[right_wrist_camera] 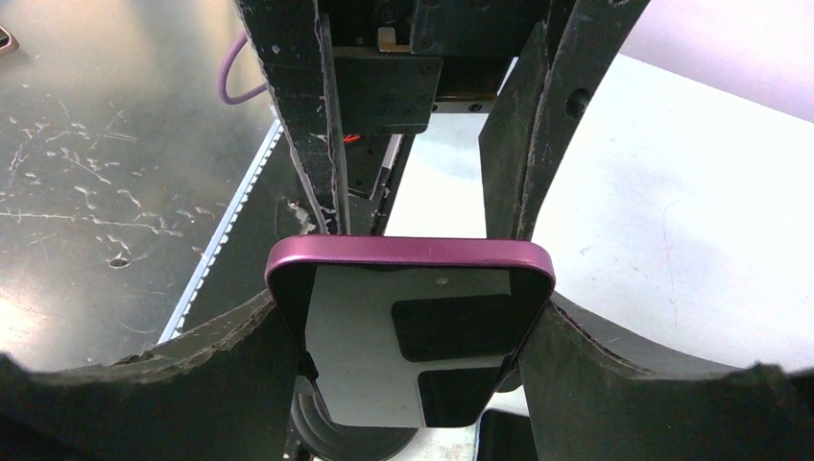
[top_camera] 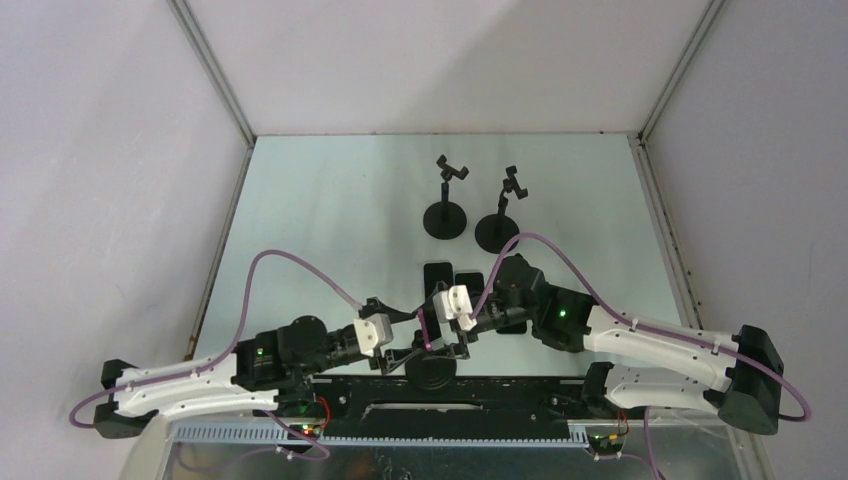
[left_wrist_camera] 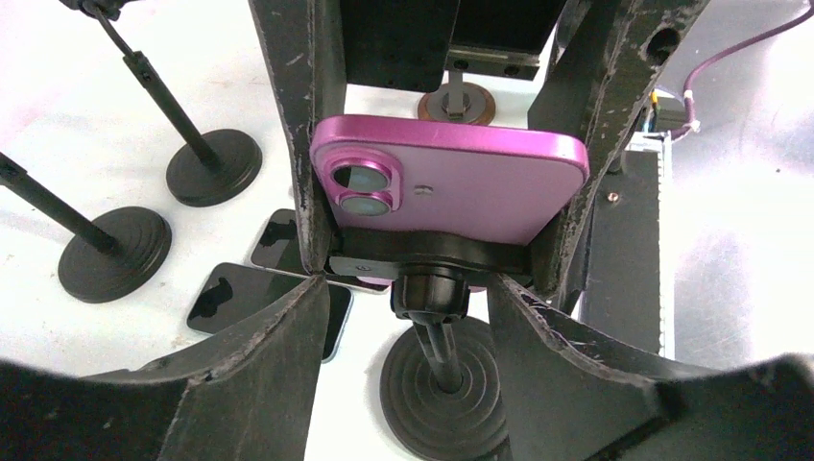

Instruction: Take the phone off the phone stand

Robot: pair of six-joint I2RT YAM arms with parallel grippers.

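The pink phone (left_wrist_camera: 480, 192) has its camera side towards my left gripper and its screen towards my right gripper. My right gripper is shut on the phone's two side edges. Against the phone's back lies the black bracket of the phone stand (left_wrist_camera: 432, 245); whether it still clamps the phone I cannot tell. My left gripper's fingers stand apart on either side of the stand's neck, clear gaps beside it. Seen from above, the phone (top_camera: 425, 328) is a thin pink strip between both grippers, over the front edge of the table.
Two empty phone stands (top_camera: 444, 218) (top_camera: 496, 232) stand farther back. Two dark phones (left_wrist_camera: 274, 307) (left_wrist_camera: 278, 240) lie flat on the table behind the occupied stand. The left and far parts of the table (top_camera: 320, 200) are clear.
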